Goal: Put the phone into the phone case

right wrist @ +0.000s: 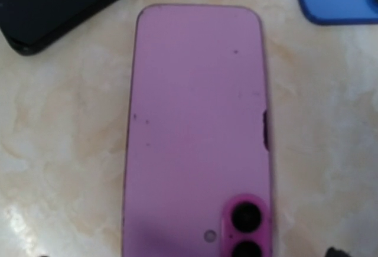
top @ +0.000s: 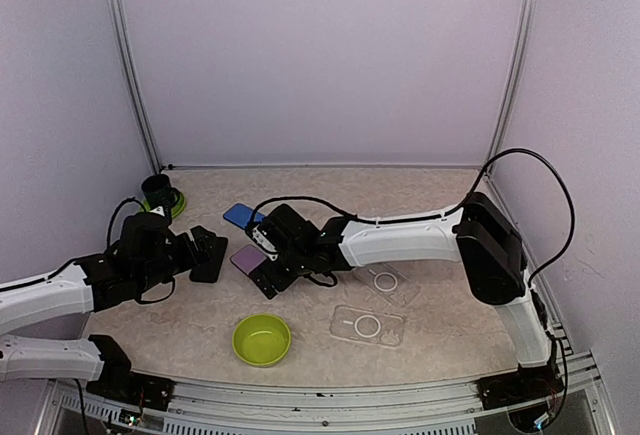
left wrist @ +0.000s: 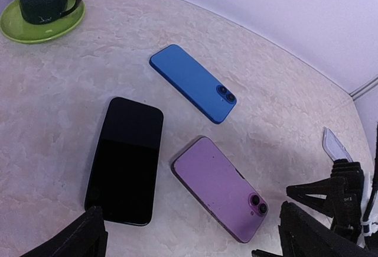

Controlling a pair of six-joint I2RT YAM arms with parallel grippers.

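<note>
A pink phone (top: pixel 247 258) (left wrist: pixel 215 183) (right wrist: pixel 195 127) lies back up, its two-lens camera toward the front. My right gripper (top: pixel 266 273) is open directly over it; the phone fills the middle of the right wrist view. A black phone (top: pixel 208 267) (left wrist: pixel 124 159) and a blue phone (top: pixel 240 215) (left wrist: pixel 188 80) lie beside it. My left gripper (top: pixel 203 242) hangs open near the black phone. Three clear cases, one at the front (top: pixel 367 326) and two behind it (top: pixel 390 288), lie on the right half of the table, the middle one partly under the right arm and the rear one behind the arm.
A green bowl (top: pixel 262 340) stands at the front middle. A dark mug (left wrist: pixel 44 0) on a green saucer (left wrist: pixel 20 26) is at the back left. The walls enclose the table; the back middle and front right have bare room.
</note>
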